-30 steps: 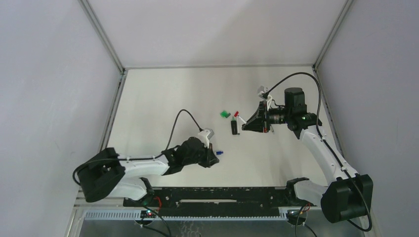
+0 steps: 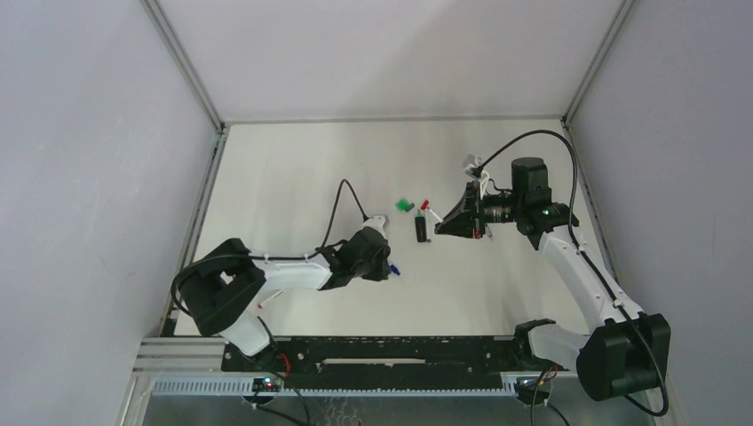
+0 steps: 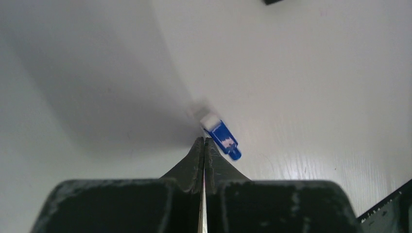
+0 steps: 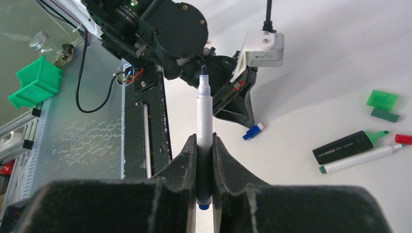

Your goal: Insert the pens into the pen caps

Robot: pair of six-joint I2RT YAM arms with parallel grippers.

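Observation:
A white pen with a dark tip and blue end [image 4: 204,109] stands lengthwise between the fingers of my right gripper, which is shut on it. A small blue cap with a white end [image 3: 221,134] lies on the table. Just beside it is my left gripper, its fingers together and nothing visible between them. From the right wrist view the blue cap [image 4: 253,131] rests right by the left fingertips; whether they touch is unclear. Near the middle lie a green-tipped white pen [image 4: 357,160] and a red cap [image 4: 403,139].
A black highlighter with a green tip [image 4: 346,147] lies alongside the green-tipped pen. A bright green cap [image 4: 382,100] and a dark green cap [image 4: 385,115] sit close by. At the left of the table another thin pen [image 2: 271,298] is partly covered by the left arm.
My left arm has shifted right and slightly up in the top view. The blue cap has turned from sideways to slanted. My right arm and its pen have stayed still.

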